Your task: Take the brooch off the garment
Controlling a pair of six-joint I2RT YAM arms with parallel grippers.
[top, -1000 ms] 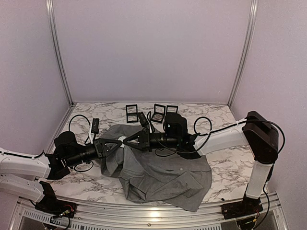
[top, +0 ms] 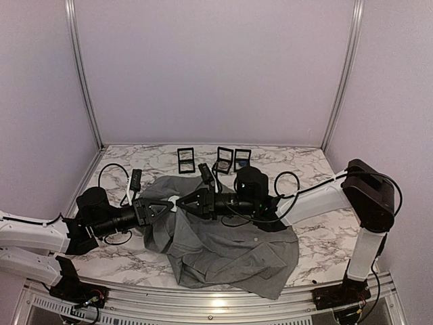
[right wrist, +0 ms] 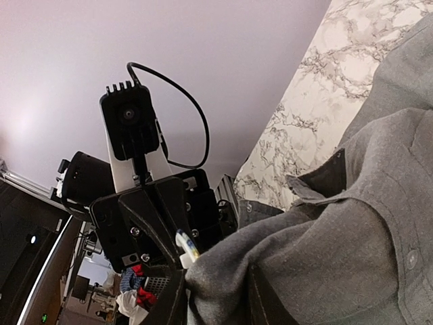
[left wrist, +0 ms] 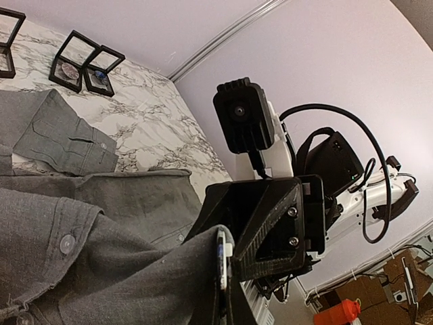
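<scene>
The grey garment (top: 230, 250) lies spread on the table, with a fold of it raised between my two grippers. At this fold is the brooch (left wrist: 221, 261), seen edge-on as a thin pale and blue strip with a small white piece beside it. My left gripper is shut, with the brooch's lower edge at its fingertips. In the right wrist view the brooch (right wrist: 187, 245) shows beside the left fingers. My right gripper stands part open around the raised cloth. Its fingers (right wrist: 258, 298) lie either side of the fold. The brooch's face is hidden.
Three black display frames (top: 186, 161) stand at the back of the marble table; two hold a round item each. Buttons (left wrist: 67, 244) dot the garment. Bare marble (top: 308, 183) lies to the right. Both arms meet closely over the garment.
My left gripper has hardly moved. The garment stays in place.
</scene>
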